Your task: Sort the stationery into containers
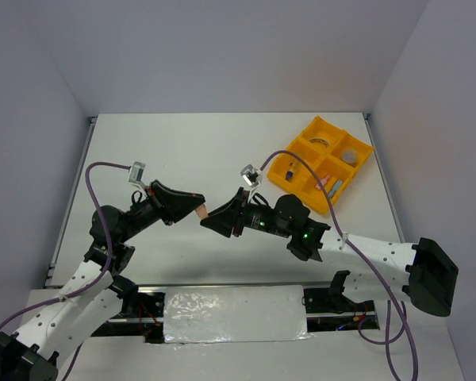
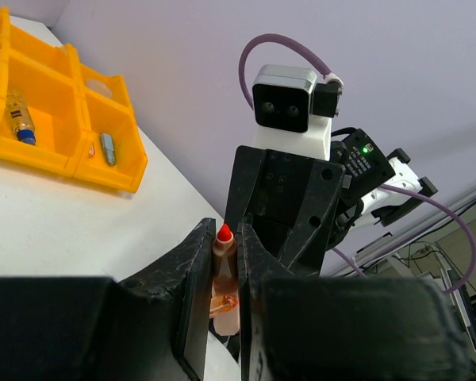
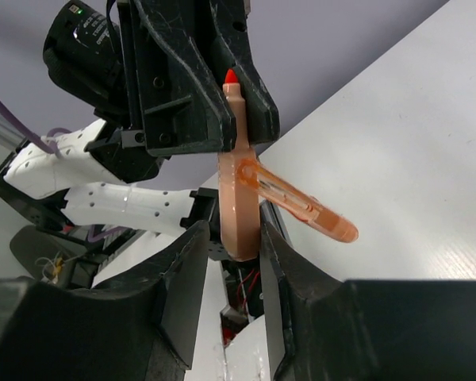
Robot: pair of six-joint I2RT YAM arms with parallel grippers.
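A pale orange marker (image 3: pixel 239 210) with a red tip and a translucent clip is held upright in the air by my left gripper (image 1: pixel 193 203), shut on its upper part. My right gripper (image 1: pixel 214 219) meets it from the other side; in the right wrist view its fingers (image 3: pixel 178 305) are at the marker's lower end, part open or closing around it, contact unclear. The yellow compartment organizer (image 1: pixel 301 182) stands at the back right, holding a bottle-like item with a blue cap (image 2: pixel 21 119), a grey-blue item (image 2: pixel 108 148) and other small items.
The white table (image 1: pixel 151 135) is clear at the back left and middle. Walls close in on the left, back and right. Purple cables run along both arms.
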